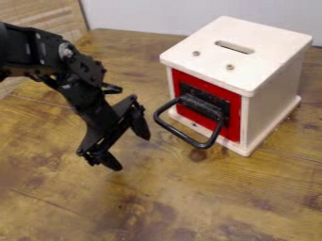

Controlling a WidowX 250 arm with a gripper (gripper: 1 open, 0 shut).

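My black gripper (127, 148) hangs low over the wooden table at centre left, its two fingers spread apart with nothing between them. It is just left of a white box (236, 56) with a red front panel (189, 83). A black U-shaped handle (184, 136) sticks out from a black latch block on that panel, toward the gripper, apart from its fingers. The box top has a slot and two small bolts.
The wooden table (189, 212) is clear in the front and to the left. A white wall stands behind, and a lighter board lies at the far left edge.
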